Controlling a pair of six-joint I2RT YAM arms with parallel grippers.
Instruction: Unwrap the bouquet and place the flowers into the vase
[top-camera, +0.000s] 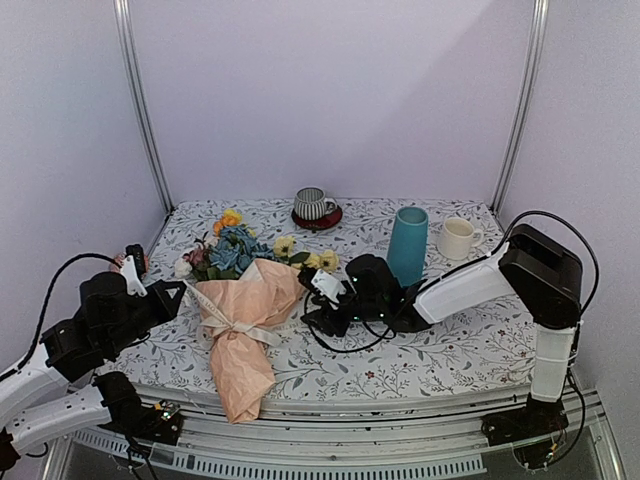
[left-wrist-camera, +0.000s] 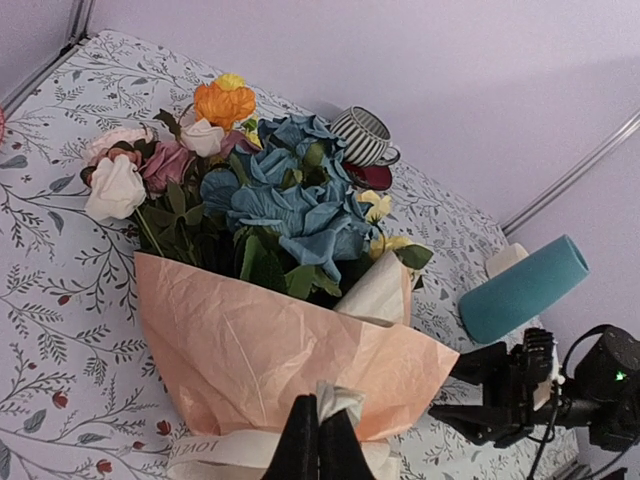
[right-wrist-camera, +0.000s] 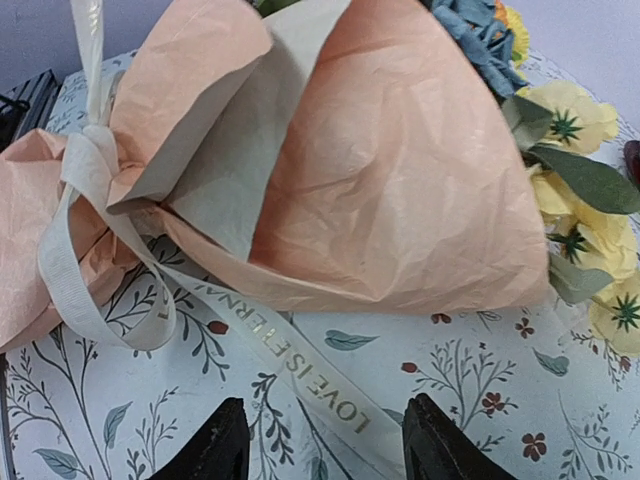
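Note:
A bouquet in peach paper (top-camera: 240, 370) lies on the table, its blue flowers (left-wrist-camera: 295, 190) toward the back and a white ribbon (top-camera: 245, 330) tied round its middle. My left gripper (top-camera: 182, 286), at the bouquet's left, is shut on one end of that ribbon, which runs taut from the fingertips to the knot. Right of the wrapping, my right gripper is open, its fingers apart; the other ribbon tail (right-wrist-camera: 320, 385), printed with letters, passes through the view between them, not visibly gripped. The teal vase (top-camera: 407, 245) stands upright behind the right arm.
A striped cup (top-camera: 312, 203) on a dark red saucer (top-camera: 316, 221) sits at the back, and a cream mug (top-camera: 458, 238) stands right of the vase. Front right of the table (top-camera: 450, 370) is clear.

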